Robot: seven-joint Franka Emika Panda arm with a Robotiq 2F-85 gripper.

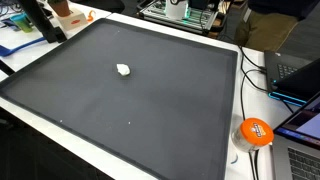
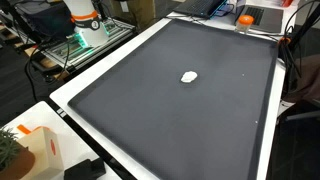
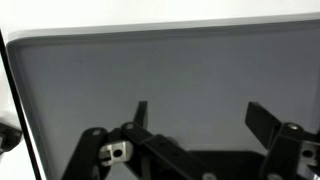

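A small white crumpled-looking thing (image 1: pixel 123 70) lies alone on the dark grey board (image 1: pixel 150 110). From the other side, the second exterior view shows the same white piece (image 2: pixel 189 77) near the board's middle. My gripper is open in the wrist view, its two black fingers well apart with only bare grey surface between them. The white piece does not show in the wrist view. Neither exterior view shows the gripper's fingers; only part of the white arm (image 2: pixel 88 25) appears at the edge.
An orange-lidded container (image 1: pixel 252 134) stands beside the board, close to a laptop (image 1: pixel 297 158) and cables. A potted plant (image 2: pixel 14 155) sits at the near left corner of the second exterior view. Most of the board is clear.
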